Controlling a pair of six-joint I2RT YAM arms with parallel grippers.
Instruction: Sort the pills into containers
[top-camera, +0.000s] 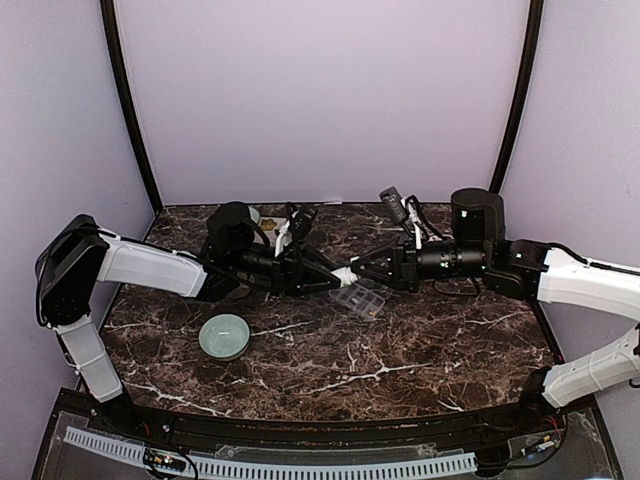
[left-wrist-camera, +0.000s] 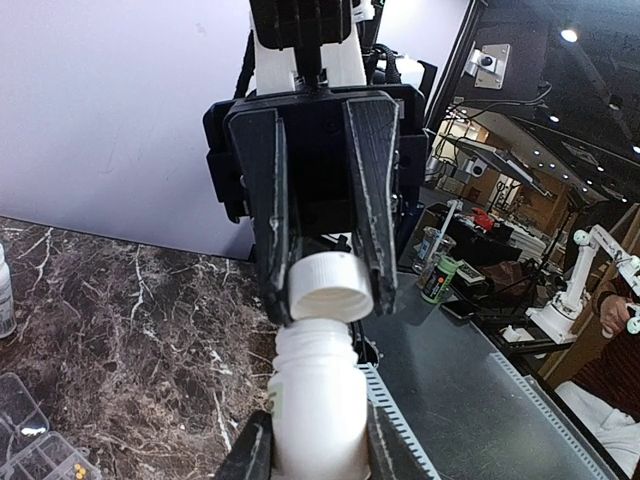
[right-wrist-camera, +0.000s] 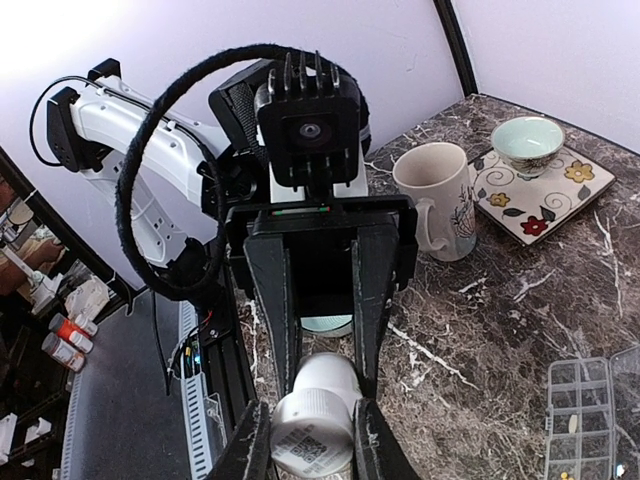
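Observation:
A white bottle (left-wrist-camera: 320, 420) is held in my left gripper (top-camera: 335, 280), its threaded neck (left-wrist-camera: 316, 340) pointing toward the other arm. My right gripper (top-camera: 358, 269) faces it and is shut on a white cap (left-wrist-camera: 330, 285). In the left wrist view the cap looks off the neck, right at its mouth and a little offset; whether they touch, I cannot tell. The right wrist view shows the cap's lettered top, with the bottle (right-wrist-camera: 328, 372) behind it between the left fingers. Beneath the grippers lies a clear compartment box (top-camera: 362, 298), with a few pills inside (left-wrist-camera: 80, 470).
A pale green bowl (top-camera: 224, 336) rests on the marble table at the left. Toward the back left are a mug (right-wrist-camera: 436, 195) and a floral tile (right-wrist-camera: 545, 205) bearing a small bowl (right-wrist-camera: 528, 143). Another white bottle (left-wrist-camera: 5, 295) stands at the left wrist view's edge. The front table is clear.

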